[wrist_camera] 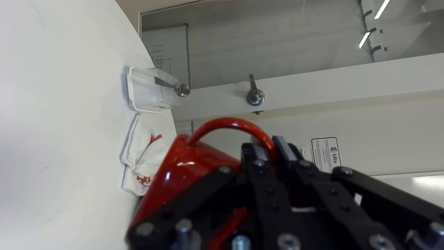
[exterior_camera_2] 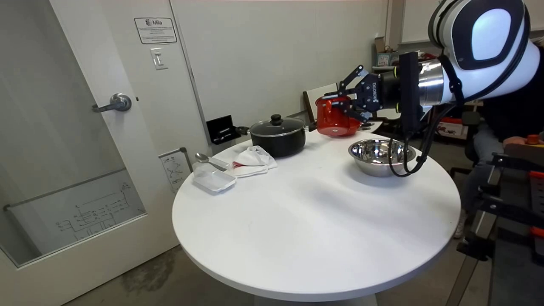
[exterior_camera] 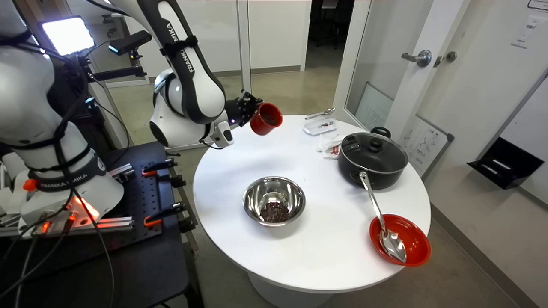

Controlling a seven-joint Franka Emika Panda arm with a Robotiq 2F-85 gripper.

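Observation:
A red mug [exterior_camera: 264, 126] is held in the air above the far left side of the table, tilted, with dark bits visible inside it. My gripper [exterior_camera_2: 352, 100] is shut on the mug's handle [wrist_camera: 235, 123], which passes between the fingers in the wrist view. On the table, apart from the mug and nearer the front in exterior view 1, stands a shiny metal bowl [exterior_camera: 290, 208] with a heap of dark bits [exterior_camera: 275, 211] in its bottom.
A black lidded pot [exterior_camera: 382, 177] stands at the right, a spoon leaning from it into a red bowl [exterior_camera: 418, 244] near the edge. A white cloth [exterior_camera_2: 255, 160] and a clear tray [exterior_camera_2: 216, 181] with a spoon lie at the side. The table's middle [exterior_camera: 318, 190] is bare.

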